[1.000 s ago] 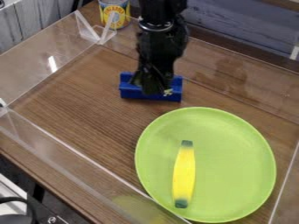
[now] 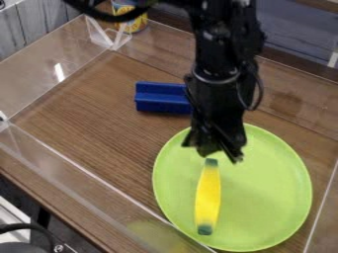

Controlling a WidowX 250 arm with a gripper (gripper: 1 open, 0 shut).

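Observation:
A black robot gripper (image 2: 211, 143) hangs over the upper part of a large green plate (image 2: 264, 217), above the top end of a yellow banana-like object (image 2: 208, 193) with dark ends. Its fingertips look close together, with nothing seen between them. A blue block or tray (image 2: 158, 97) sits behind, to the left of the gripper, partly hidden by it.
A yellow and blue can (image 2: 130, 16) stands at the back left beside a clear plastic piece. Transparent walls edge the wooden table (image 2: 86, 128) on the left. The wood left of the plate is clear.
The gripper has moved from the blue block toward the viewer and right, down over the green plate near the yellow object. The blue block and plate stay put.

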